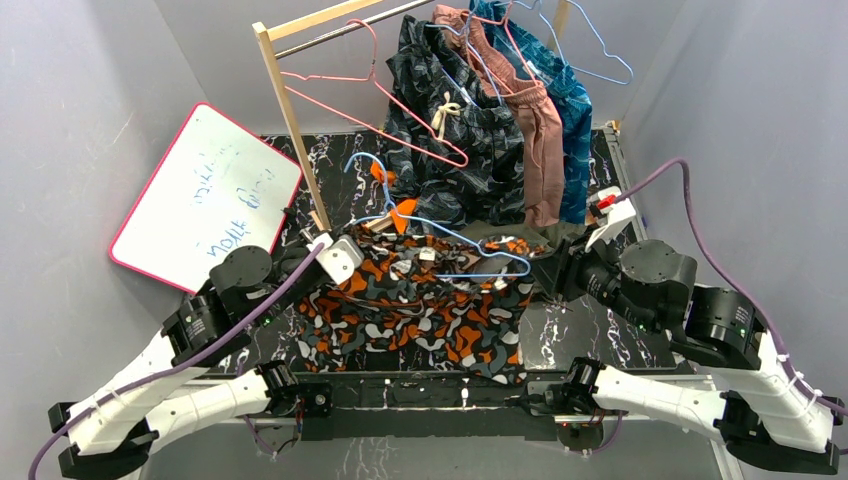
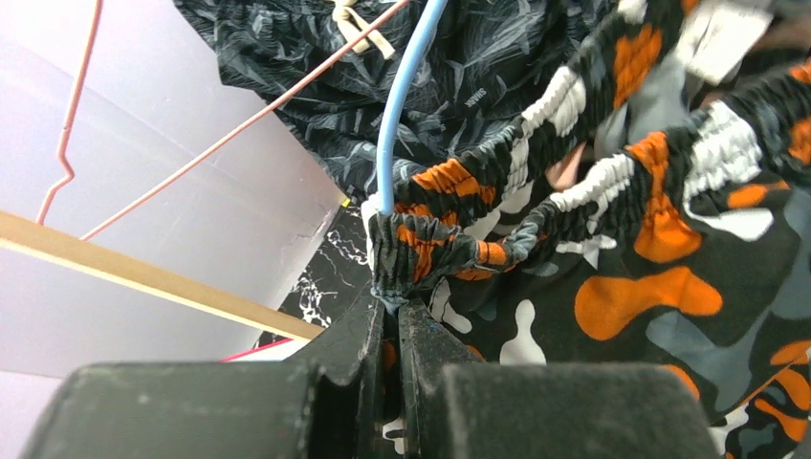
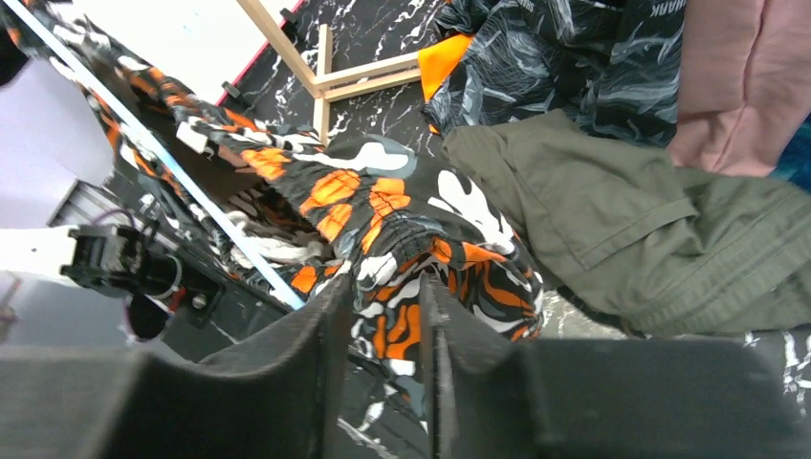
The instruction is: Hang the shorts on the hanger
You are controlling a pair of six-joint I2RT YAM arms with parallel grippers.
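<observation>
Black, grey, white and orange camouflage shorts (image 1: 420,310) hang spread out at the table's front, waistband up. Running through their waist is a blue hanger (image 1: 440,226), its hook free above. In the left wrist view my left gripper is shut on the waistband corner, where one hanger end (image 2: 392,143) enters the cloth. My right gripper is part open at the other waist corner, a gap showing between its fingers. Waistband cloth (image 3: 387,258) lies just beyond these fingertips. The hanger's bottom bar (image 3: 234,234) reaches close to them.
Behind stands a wooden rack (image 1: 285,120) with an empty pink hanger (image 1: 375,75), black shorts (image 1: 450,120), pink shorts (image 1: 540,140) and blue shorts (image 1: 573,130). Olive cloth (image 3: 612,210) lies right of the camouflage shorts. A whiteboard (image 1: 210,200) leans at left.
</observation>
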